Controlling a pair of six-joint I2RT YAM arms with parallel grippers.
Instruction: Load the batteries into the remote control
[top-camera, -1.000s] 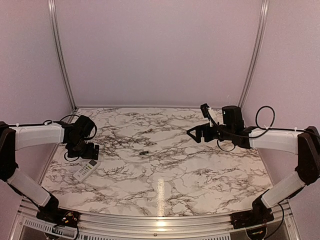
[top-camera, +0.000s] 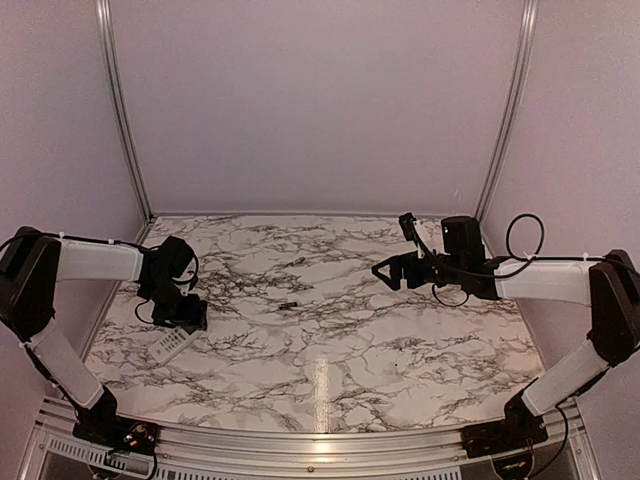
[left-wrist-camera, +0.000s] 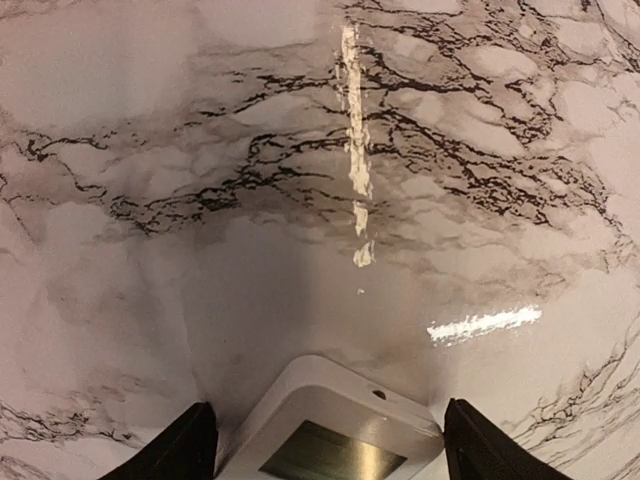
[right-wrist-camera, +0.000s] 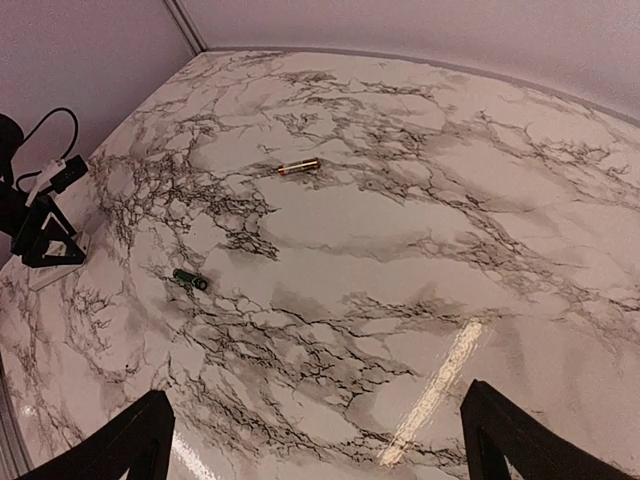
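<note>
The white remote (top-camera: 170, 345) lies on the marble table at front left, its screen end under my left gripper (top-camera: 187, 318). In the left wrist view that end of the remote (left-wrist-camera: 330, 400) sits between the two black fingertips, part open around it. My right gripper (top-camera: 385, 275) hangs open and empty over the right side. Two batteries lie loose mid-table: a green one (right-wrist-camera: 190, 279) and, farther back, a striped one (right-wrist-camera: 298, 166).
The marble table (top-camera: 420, 360) is mostly clear. Side and back walls and the metal front rail (top-camera: 310, 445) bound it.
My left gripper has moved down and slightly right onto the remote's upper end, now covering more of it. The right arm shifted very slightly.
</note>
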